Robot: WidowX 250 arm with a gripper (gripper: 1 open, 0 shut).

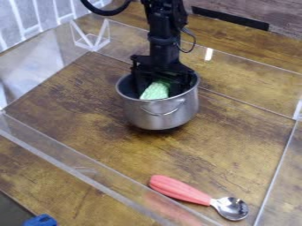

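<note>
A steel pot (160, 113) stands in the upper middle of the wooden table. My black gripper (158, 75) reaches down into it from above, its lower part inside the rim. A pale green object (154, 90) lies in the pot beneath and between the gripper's parts; I cannot tell whether the fingers grasp it, as they are dark and partly hidden by the rim.
A spoon with a pink handle (179, 190) lies at the front right. Clear plastic edges border the table's work area. A small blue object (41, 220) is at the bottom left corner. The left of the table is otherwise clear.
</note>
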